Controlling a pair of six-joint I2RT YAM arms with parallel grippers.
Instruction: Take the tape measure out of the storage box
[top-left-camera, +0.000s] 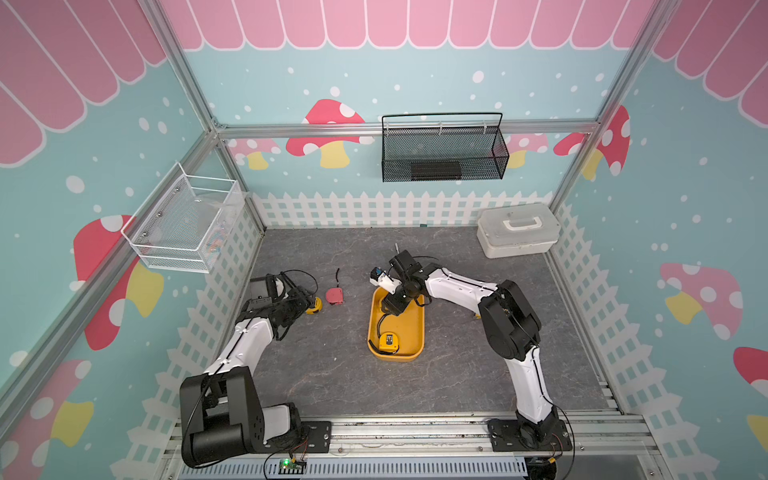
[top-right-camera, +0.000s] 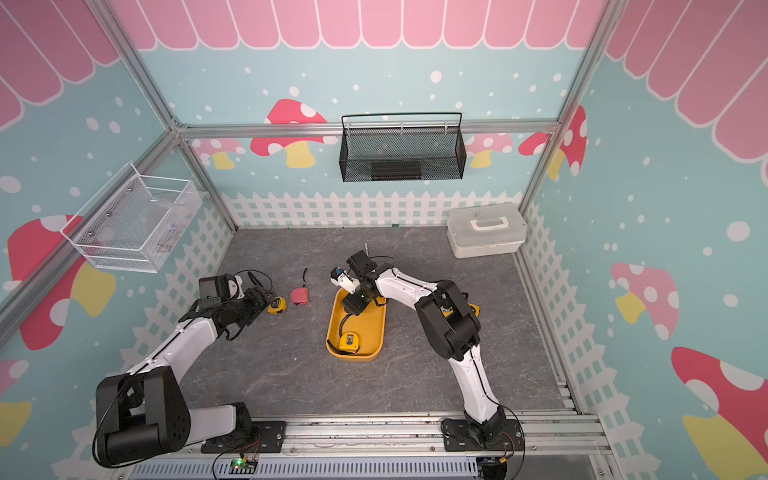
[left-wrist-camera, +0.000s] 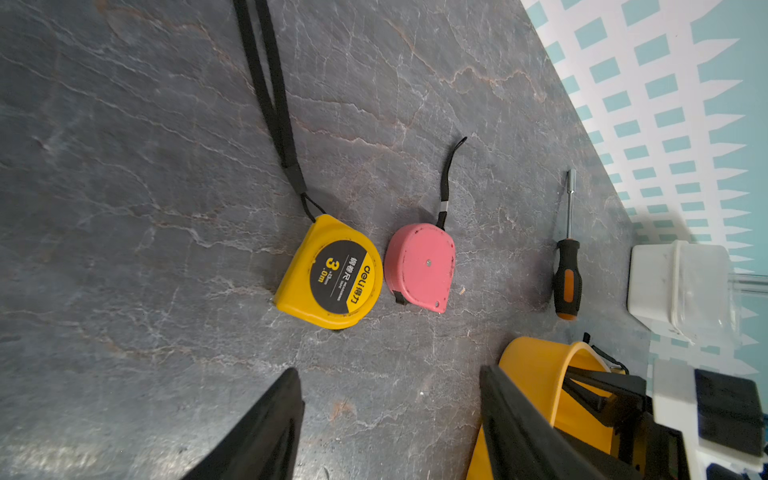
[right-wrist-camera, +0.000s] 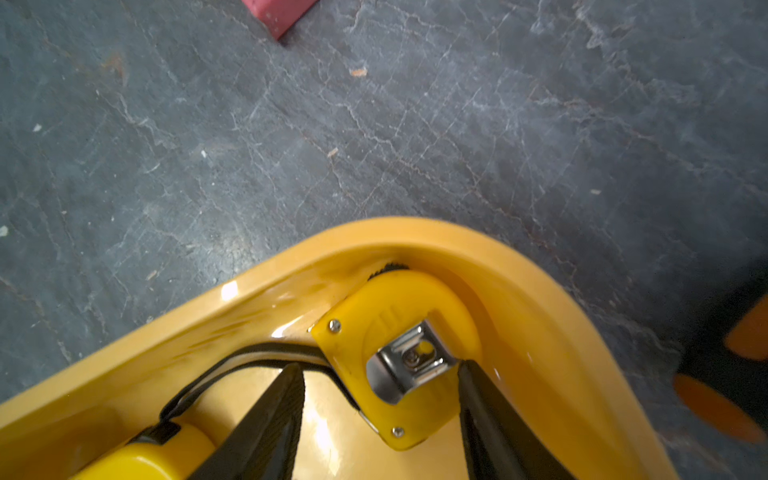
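Note:
In the right wrist view a yellow tape measure (right-wrist-camera: 400, 352) with a metal clip lies in the rounded end of the yellow storage box (right-wrist-camera: 512, 272). My right gripper reaches into the box, its fingers apart on either side of this tape measure; floor shows between the left finger and its body, so a firm grip cannot be told. A second yellow tape measure (top-left-camera: 389, 342) rests at the box's near end. At the left, my part-open left gripper holds nothing. Beyond its fingers lie a yellow tape measure (left-wrist-camera: 332, 272) and a pink one (left-wrist-camera: 421, 266).
A screwdriver (left-wrist-camera: 568, 280) lies behind the box. The white lidded case (top-left-camera: 518, 230) stands at the back right. A yellow object (top-right-camera: 473, 309) is partly hidden by the right arm. Bare table surrounds the box's near end.

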